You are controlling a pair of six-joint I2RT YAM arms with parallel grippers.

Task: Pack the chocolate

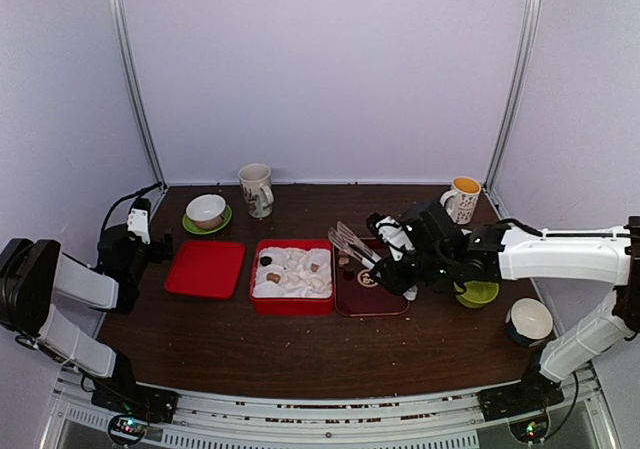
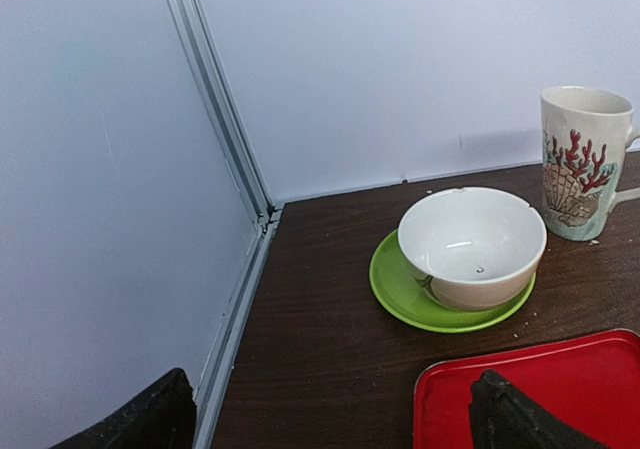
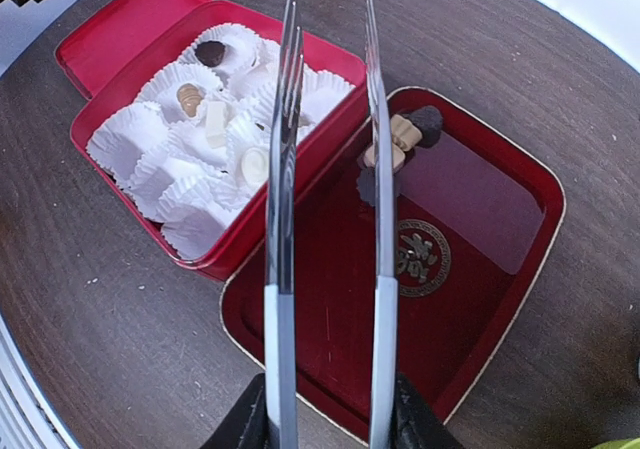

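Note:
A red box (image 3: 88, 129) holds white paper cups with several chocolates; the dark red tray (image 3: 480, 289) beside it holds a few more pieces (image 3: 400, 132) near its back corner. My right gripper, long metal tongs, is open above the tray, fingers apart, pointing toward those pieces. In the top view its tongs (image 1: 350, 239) reach from the arm over the tray. My left gripper is open at the left of the table, facing the red lid (image 2: 540, 379), with nothing between its fingers.
A white bowl (image 2: 470, 234) on a green plate and a tall mug (image 1: 255, 194) stand at the back left. A mug with an orange inside, a green bowl (image 1: 478, 295) and a dark bowl with a white inside are on the right. The front of the table is clear.

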